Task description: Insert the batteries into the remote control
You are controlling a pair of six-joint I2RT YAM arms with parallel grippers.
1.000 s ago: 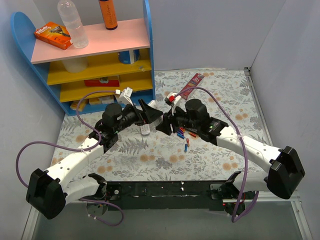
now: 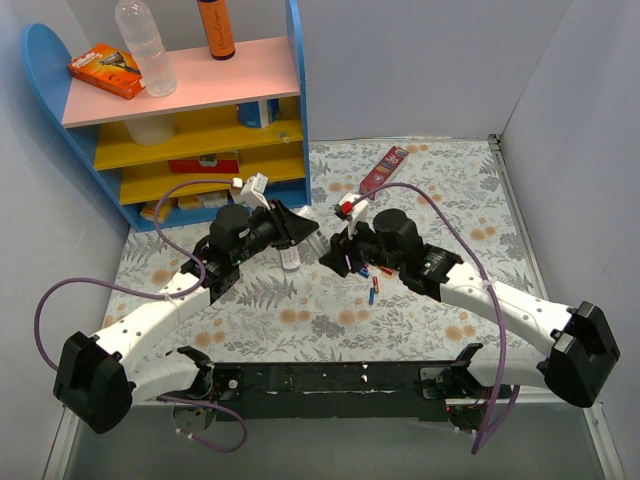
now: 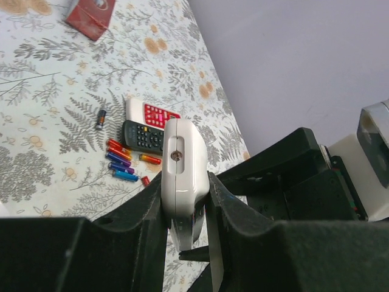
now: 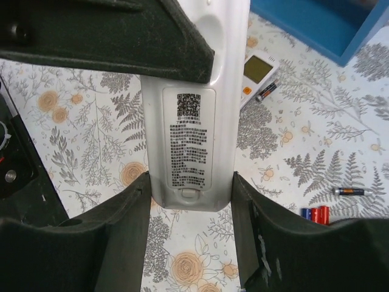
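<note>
A white remote control (image 4: 188,134) hangs above the table with its barcode-labelled face toward the right wrist camera. My left gripper is shut on it; one of its black fingers (image 4: 121,42) crosses the upper part of the remote in the right wrist view. My right gripper is part open, its fingertips on either side of the remote's lower end, close to its edges; whether they touch cannot be told. Several coloured batteries, including a blue battery (image 3: 125,175), lie on the table below. A dark battery (image 3: 101,119) lies apart from them.
A black remote (image 3: 143,137) and a white calculator with red keys (image 3: 155,115) lie beside the coloured batteries. The blue-sided shelf (image 2: 303,110) stands at the back left. A red packet (image 2: 383,170) lies at the back. The table's front is clear.
My right gripper has moved a little to the right, away from the left one, and more of the white remote shows between them. The left arm has hardly moved.
</note>
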